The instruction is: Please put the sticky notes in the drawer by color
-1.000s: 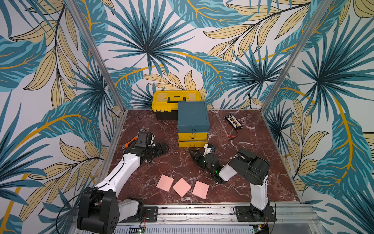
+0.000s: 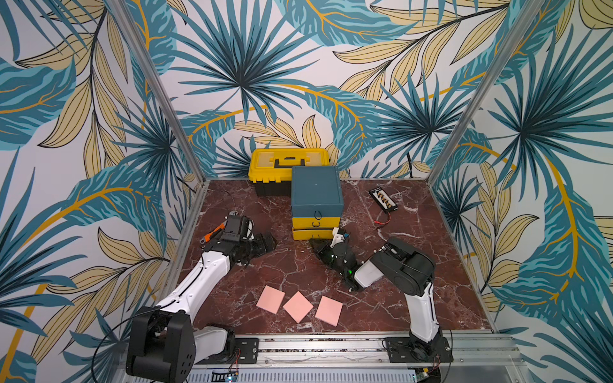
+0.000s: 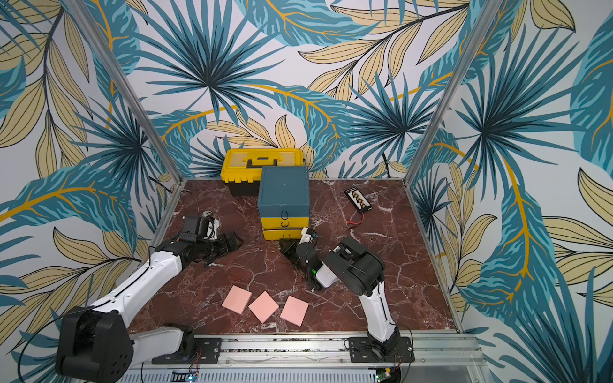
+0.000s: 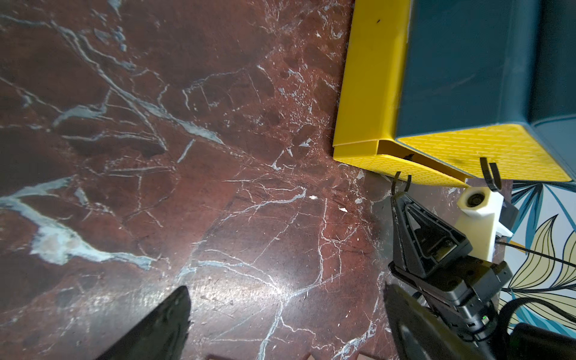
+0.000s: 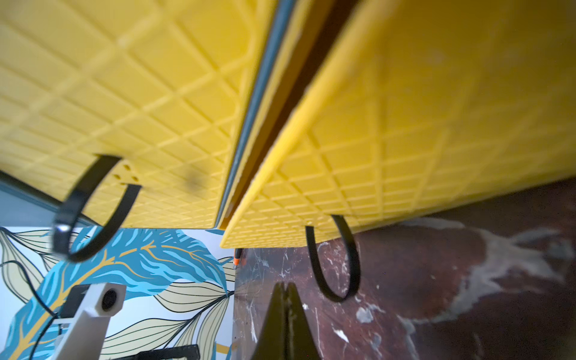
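Observation:
Three pink sticky notes (image 2: 297, 307) lie in a row near the table's front edge. The blue cabinet (image 2: 316, 190) stands at the back, its yellow bottom drawer (image 4: 414, 169) pulled slightly out. In the right wrist view my right gripper is shut with nothing between its fingers. Its tips meet just left of the bottom drawer's black loop handle (image 5: 354, 270), which hangs outside them. The drawer above, with its own loop handle (image 5: 120, 216), looks closed. Left of the cabinet my left gripper stands open and empty over bare table.
A yellow toolbox (image 2: 268, 171) sits behind and left of the cabinet. At the back right lies a small black-framed item (image 2: 383, 199) with a red cable. Bare marble fills the table between the sticky notes and the cabinet.
The right arm has moved slightly forward toward the cabinet. The bottom drawer's gap has become a little narrower. My right gripper has just closed next to the bottom drawer's loop handle without catching it. The left arm has stayed still.

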